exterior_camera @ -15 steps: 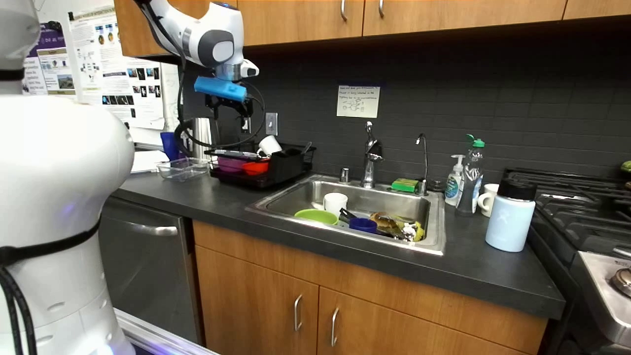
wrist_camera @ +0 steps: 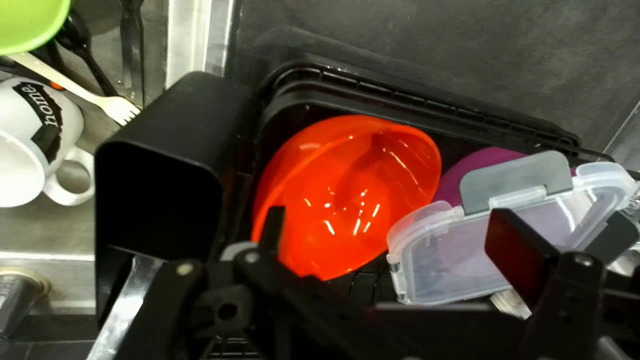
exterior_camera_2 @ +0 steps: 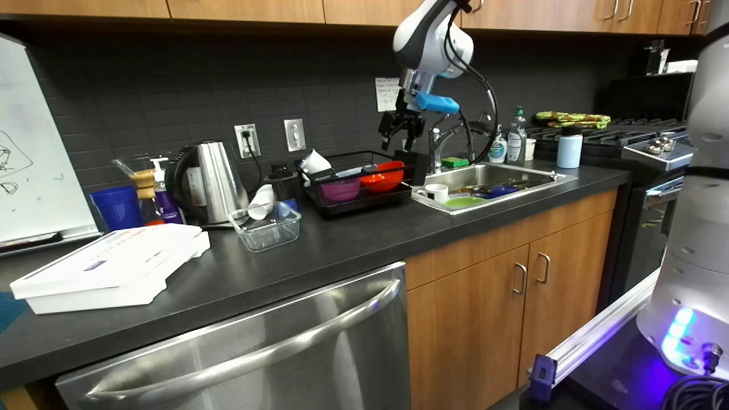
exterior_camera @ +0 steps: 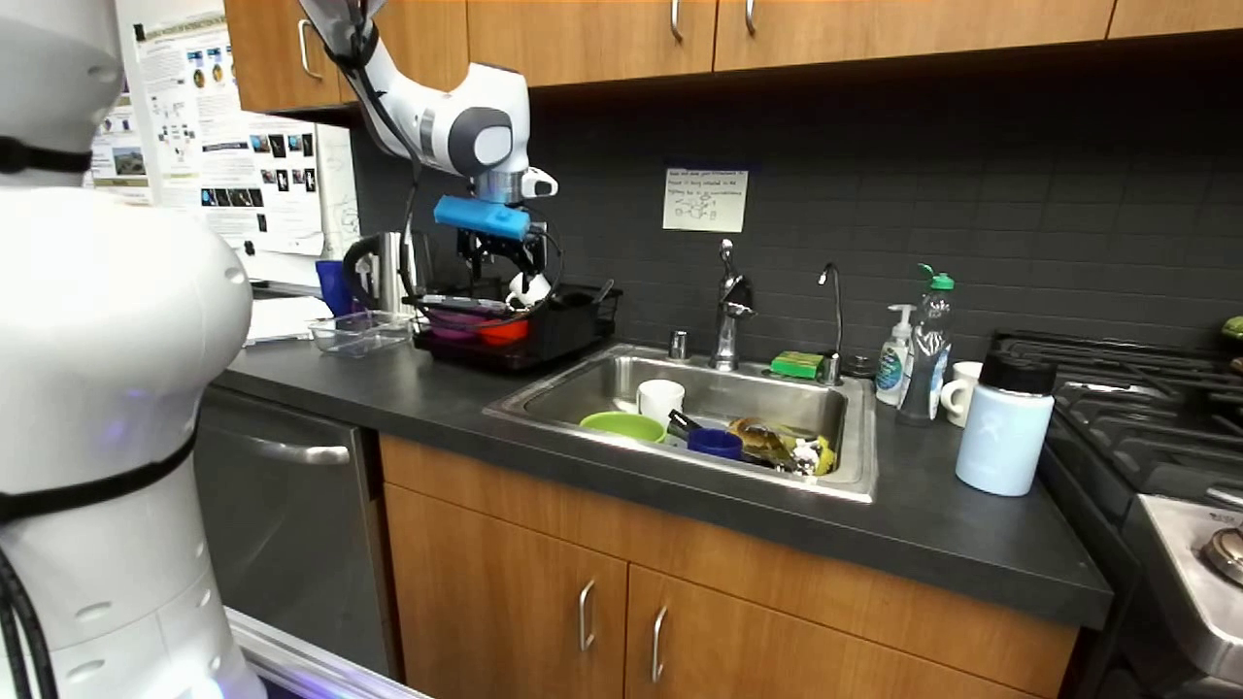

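My gripper is open above the dish rack, with nothing held; its two fingers stand wide apart in the wrist view. Below and between them lie an orange-red bowl (wrist_camera: 354,198) and a clear lidded container (wrist_camera: 480,252) with a grey clip. Part of a purple bowl (wrist_camera: 474,168) shows behind that container. Exterior view 2 has the gripper (exterior_camera_2: 397,142) hanging over the right part of the black dish rack (exterior_camera_2: 355,198), clear of the red bowl (exterior_camera_2: 384,179). A white mug (exterior_camera_2: 314,164) leans at the rack's left end.
Right of the rack is the sink (exterior_camera: 559,408), holding a white mug (exterior_camera: 660,400), a green bowl (exterior_camera: 623,425) and a blue cup (exterior_camera: 714,443). A black utensil holder (wrist_camera: 174,138) borders the red bowl. A glass container (exterior_camera_2: 270,232) and kettle (exterior_camera_2: 222,181) stand left of the rack.
The arm has moved right and downward in exterior view 1, bringing the gripper lower over the rack and partly covering the white mug there. The dishes look unmoved.
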